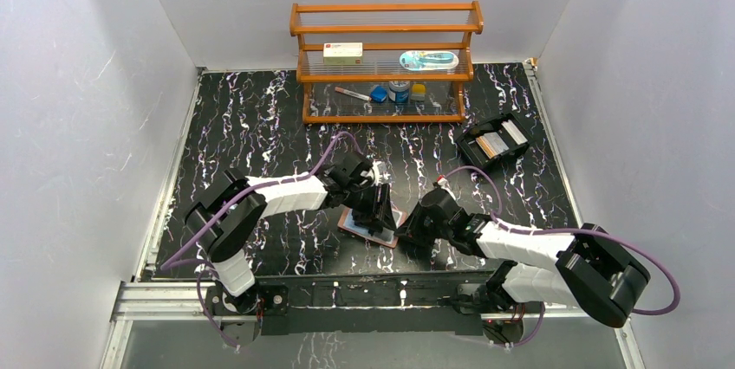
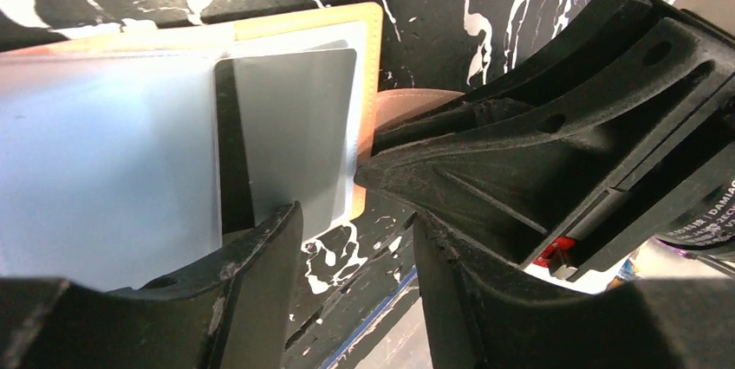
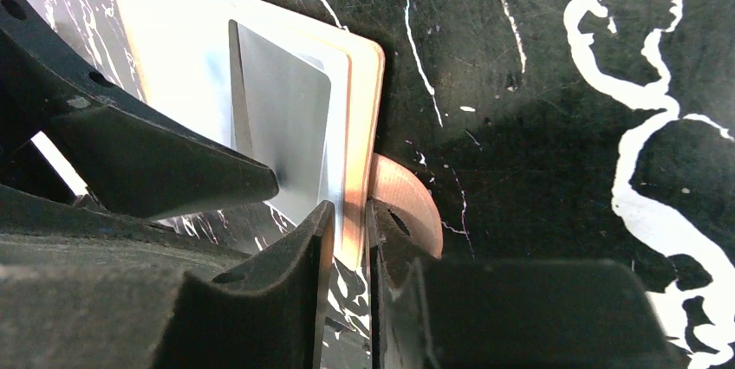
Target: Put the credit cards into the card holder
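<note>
The card holder [image 1: 355, 223] lies near the front middle with clear and white sleeves and a tan edge. In the left wrist view a grey card [image 2: 295, 126] lies in its right-hand part, beside a pale sleeve [image 2: 95, 170]. My left gripper is part open over the card's lower edge, nothing visibly held. My right gripper has its fingertips at the holder's tan edge, part open; whether it grips that edge is unclear. In the top view both grippers largely cover the holder.
A black box [image 1: 492, 144] with cards stands at the back right. A wooden shelf [image 1: 386, 116] with small items stands at the back. The table's left part behind my left arm is clear.
</note>
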